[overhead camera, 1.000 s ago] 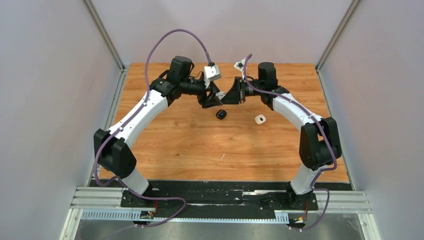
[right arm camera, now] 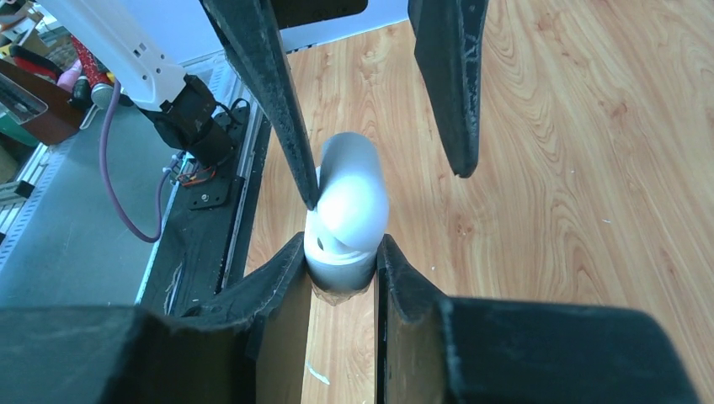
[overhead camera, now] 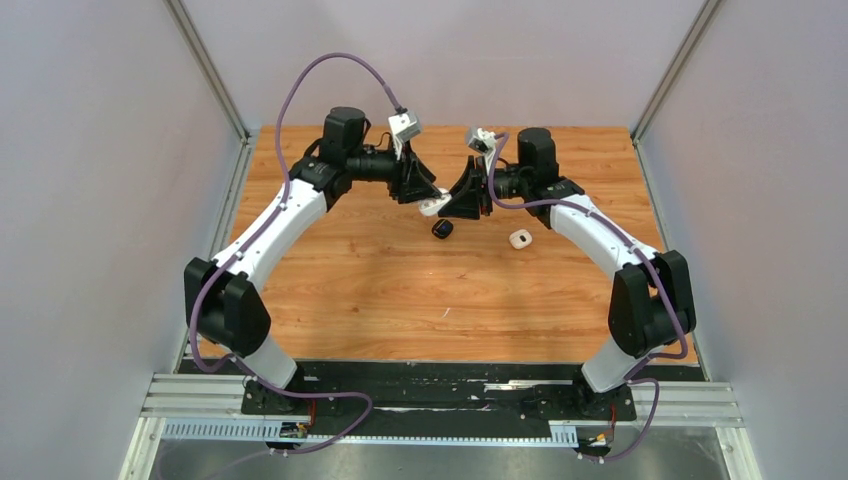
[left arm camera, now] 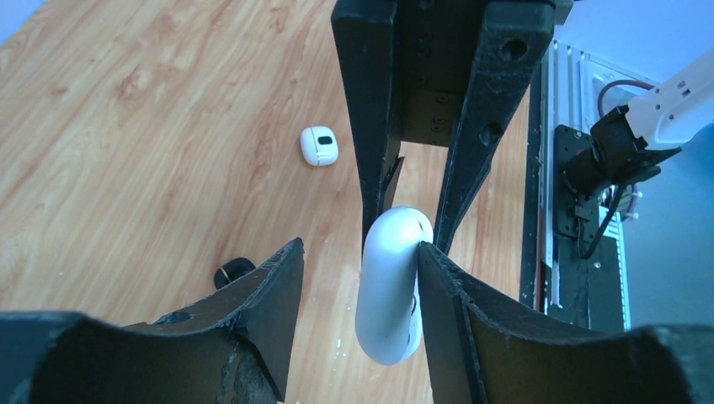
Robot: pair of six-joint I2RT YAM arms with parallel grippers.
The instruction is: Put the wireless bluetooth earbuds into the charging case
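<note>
Between my grippers, raised over the table's centre, is the white charging case (overhead camera: pixel 433 206), held by my right gripper, which is shut on its end. In the left wrist view its smooth rounded side (left arm camera: pixel 386 286) faces me; in the right wrist view its far part looks like a raised lid. My left gripper is part open at the case, one finger at or very near its side, the other apart from it. Whether any earbud sits in the case cannot be told.
A small white earbud case or box (overhead camera: pixel 520 239) lies on the wooden table (overhead camera: pixel 400 300) right of centre, and a small black case (overhead camera: pixel 442 229) below the grippers. The front and sides of the tabletop are clear.
My left gripper has drawn slightly left and back from where it was a second ago, uncovering more of the white case. The right arm has shifted slightly, with the case still held.
</note>
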